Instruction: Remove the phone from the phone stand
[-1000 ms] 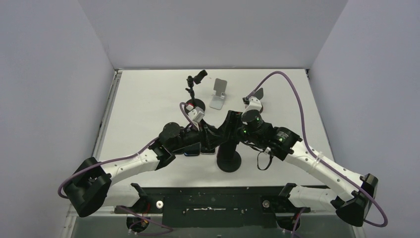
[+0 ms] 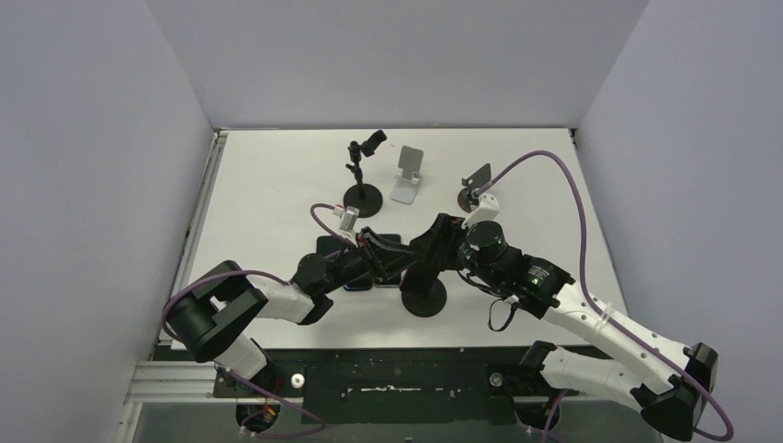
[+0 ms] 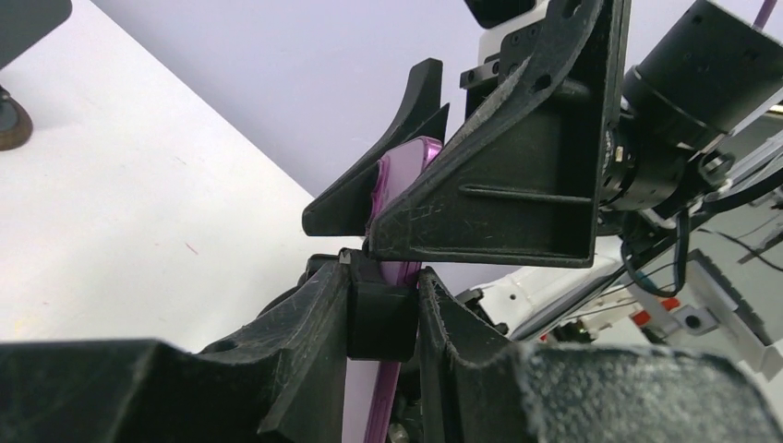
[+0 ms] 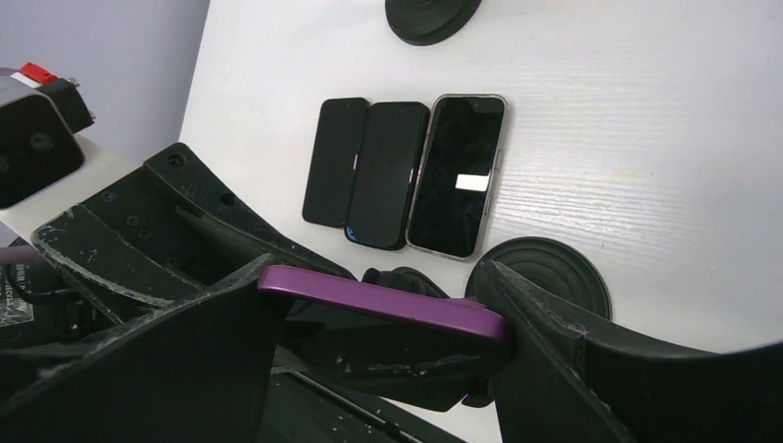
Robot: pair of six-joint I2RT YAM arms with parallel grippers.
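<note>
A phone with a purple edge (image 4: 383, 300) stands upright on a black stand, whose round base (image 2: 424, 302) is on the table. In the left wrist view my left gripper has its fingers around a black block (image 3: 381, 323) of the stand at the phone. My right gripper is part open around the phone’s top end; its fingers also show above the block in the left wrist view. Whether either grips firmly cannot be told. Much of the stand is hidden by both grippers.
Three dark phones (image 4: 385, 171) lie side by side behind. Farther back stand a black stand (image 2: 363, 198), a silver stand (image 2: 407, 175) and a small stand (image 2: 475, 180). The table edges are clear at left and right.
My left arm has shifted slightly frontward and left at its wrist, and back and right at its elbow. My right arm has moved slightly right and down, with its wrist turned.
</note>
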